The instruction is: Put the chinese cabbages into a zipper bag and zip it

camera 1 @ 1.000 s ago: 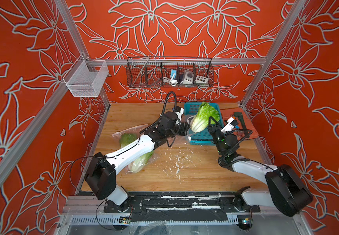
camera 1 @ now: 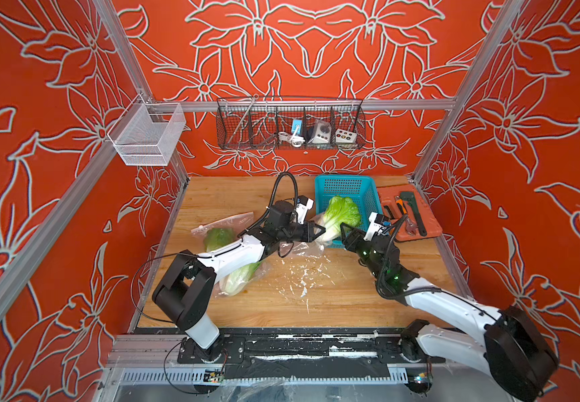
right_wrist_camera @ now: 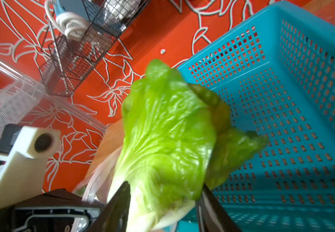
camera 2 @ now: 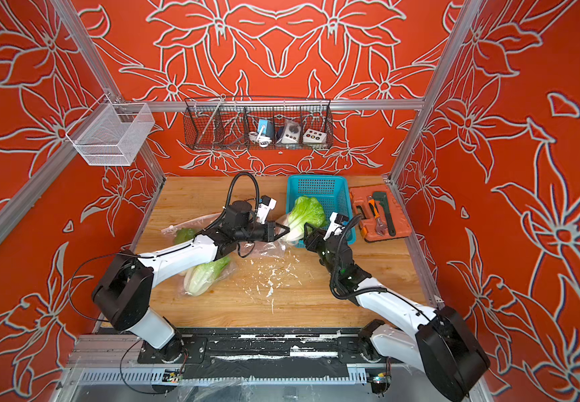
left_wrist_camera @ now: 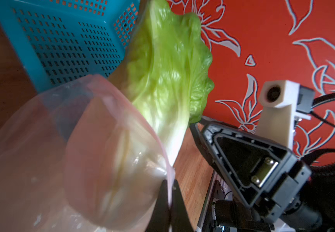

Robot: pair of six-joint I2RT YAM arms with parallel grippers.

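Observation:
The Chinese cabbage (left_wrist_camera: 163, 73) has its white base inside the mouth of the clear zipper bag (left_wrist_camera: 82, 185); its green leaves stick out over the basket. My left gripper is shut on the pink-edged rim of the bag. Close to the cabbage, my right gripper stands open, its fingers (right_wrist_camera: 117, 210) apart and the cabbage (right_wrist_camera: 163, 143) just in front of them, not gripped. At the table's left, more cabbage (camera 1: 236, 278) lies in a clear bag, partly behind the left arm.
The teal basket (right_wrist_camera: 306, 27) stands behind and right of the held bag, with no other cabbage visible in it. An orange tool tray (camera 1: 430, 227) lies at the right. White scraps (camera 1: 303, 278) litter the otherwise clear front middle.
The right gripper has moved left and towards the front. The cabbage's base has gone deeper into the bag mouth, and the cabbage has shifted left. My right gripper let go of the cabbage while its leaves were still outside the zipper bag.

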